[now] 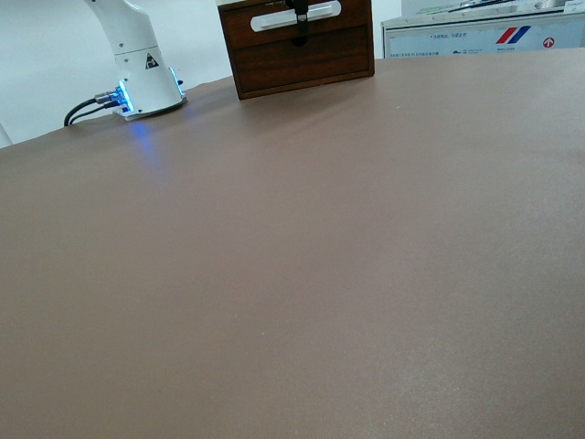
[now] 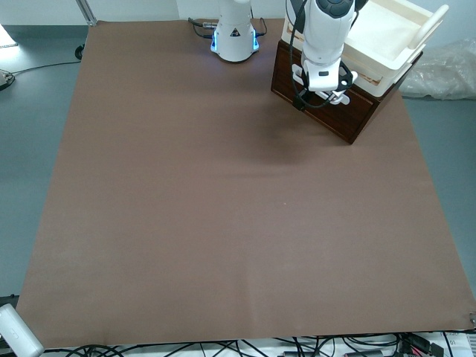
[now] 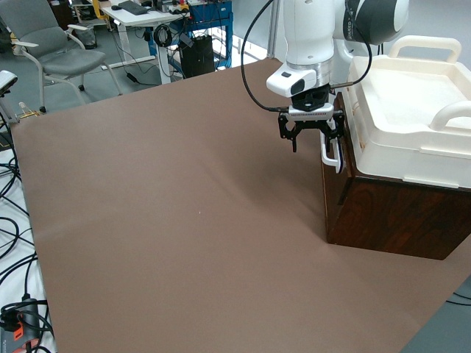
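Observation:
A dark wooden box stands at the table's far edge, with a white plastic tub on top. A long white handle runs across its front. My gripper is at that front, by the handle, seen as black fingers under the white wrist in the right view and mostly hidden by the arm in the left view. Whether it is open, shut or holding the handle I cannot tell.
The brown table is bare in front of the box. My arm's base stands at the far edge beside it. Cables lie along the near edge, off the tabletop.

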